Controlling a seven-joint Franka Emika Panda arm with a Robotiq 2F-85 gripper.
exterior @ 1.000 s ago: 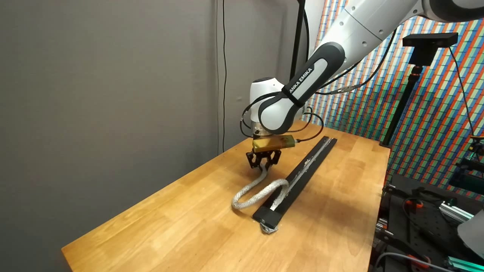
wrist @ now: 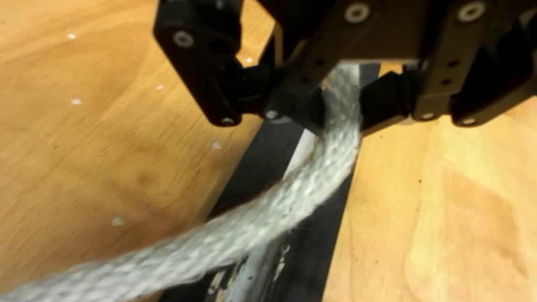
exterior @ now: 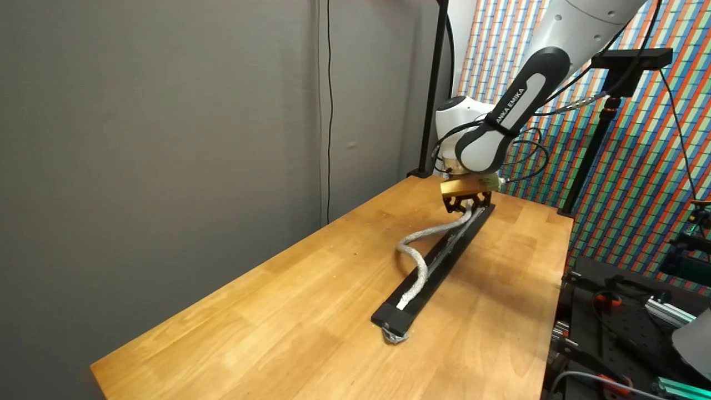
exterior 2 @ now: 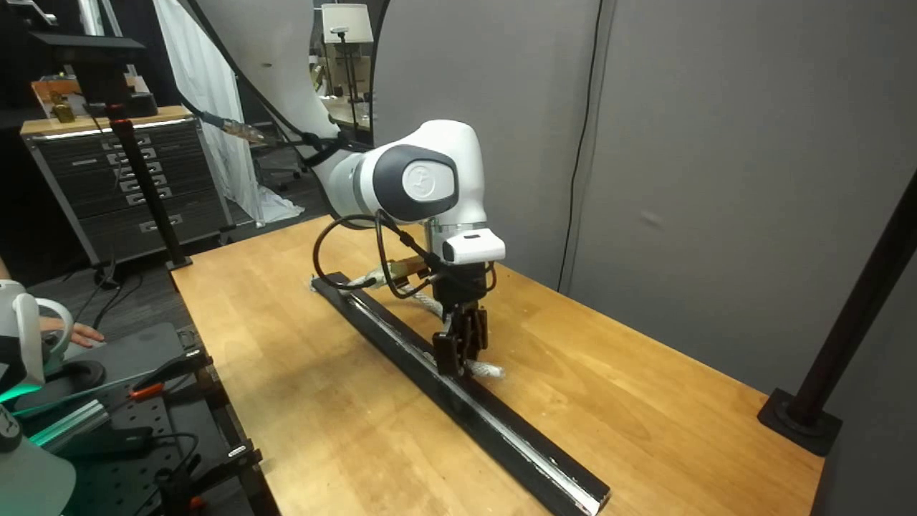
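A pale braided rope (exterior: 418, 241) runs from the near end of a black channel board (exterior: 441, 274) up to my gripper (exterior: 468, 202). In the wrist view my gripper is shut on the rope (wrist: 282, 201), which passes between its dark fingers. Between its two ends the rope bows off the board's left side over the wood. In the second exterior view the gripper (exterior 2: 460, 365) hangs just over the board (exterior 2: 413, 357), and a short rope end (exterior 2: 486, 369) sticks out past the fingers. A light groove (wrist: 299, 151) runs along the board's middle.
The wooden table (exterior: 286, 306) is otherwise clear on both sides of the board. Black stands (exterior 2: 799, 421) rise at the table's edges, and a grey wall (exterior: 200, 133) borders one long side. A cart with tools (exterior 2: 129, 430) stands beside the table.
My gripper has carried the rope's held end from the wood left of the board to over the board's far part. The rope's loop is now stretched longer and straighter.
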